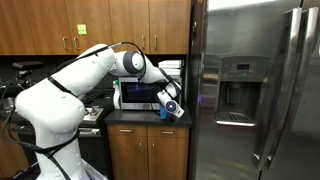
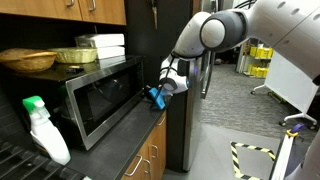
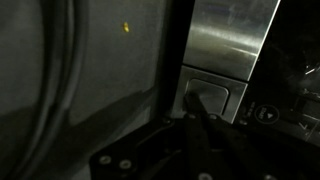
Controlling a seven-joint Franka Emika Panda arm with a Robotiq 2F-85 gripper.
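A microwave stands on the dark counter, its front facing the room. The wrist view shows part of its control panel, with a square metal-edged button at the lower corner. Right at that button are the dark fingertips of my gripper, close together and overlapping its lower part in the view. The gripper appears shut, with nothing visible between its fingers. Whether the tips press on the button or hover just off it cannot be told. In the exterior views the fingertips are too small to make out.
A tall steel refrigerator rises to the right of the counter. Baskets, including a wicker one, sit on top of the microwave. A white bottle with a green cap stands on the near side. Some bare counter shows before the microwave.
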